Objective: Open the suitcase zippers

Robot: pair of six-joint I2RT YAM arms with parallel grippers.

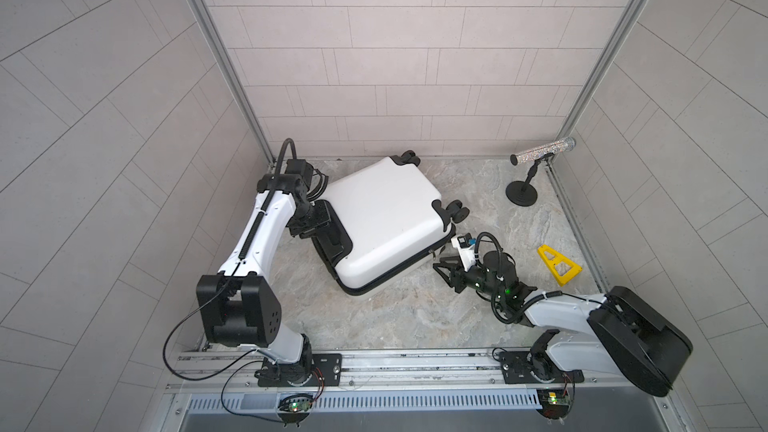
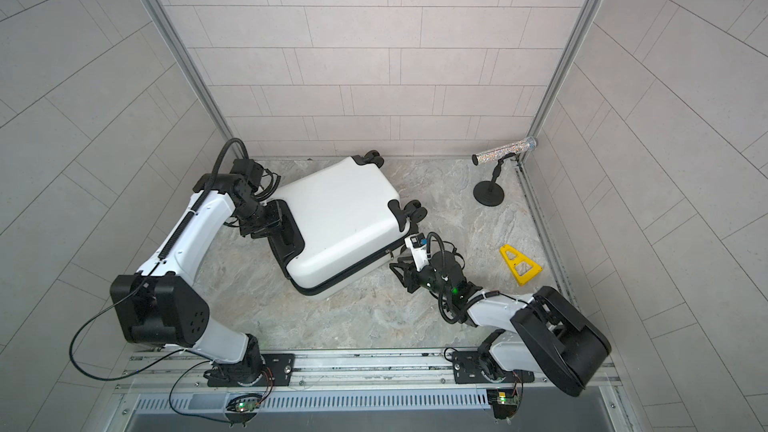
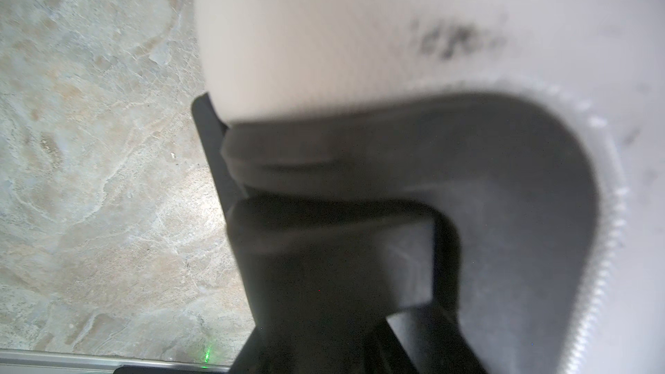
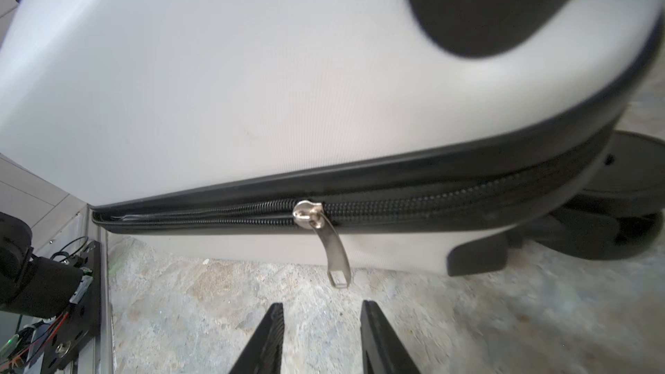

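The white suitcase [image 1: 384,216] lies tilted across the floor, its black handle panel [image 3: 526,235] at the left end. A silver zipper slider [image 4: 308,214] sits on the black zipper band, its pull tab [image 4: 337,259] hanging down and free. To the slider's left the two rows of teeth run apart. My right gripper is open just below the tab's end, with a gap between tab and fingertips. At the handle end is my left gripper [image 1: 308,228]; its fingers are dark and partly hidden in its wrist view, and their grip cannot be made out.
Black wheels [image 1: 456,210] stick out at the suitcase's right end. A yellow triangular piece [image 1: 560,265] lies right of my right arm, and a black stand with a glittery tube [image 1: 521,192] stands behind it. Floor in front of the suitcase is bare.
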